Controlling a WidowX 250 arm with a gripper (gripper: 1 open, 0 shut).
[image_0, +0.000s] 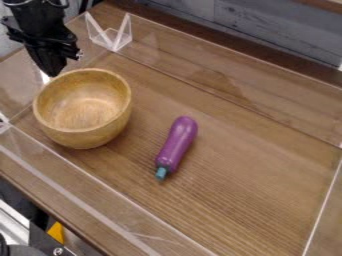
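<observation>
My black gripper (54, 66) is at the upper left, above the back-left rim of a tan bowl (83, 108). It appears shut, with nothing visible between its fingers. A purple object with a teal tip (178, 142), elongated like a toy eggplant or marker, lies on the wooden table (241, 80) right of the bowl.
A white wire-like holder (110, 36) stands at the back left, right of the gripper. The right of the table is clear. The table's front-left edge runs past the bowl.
</observation>
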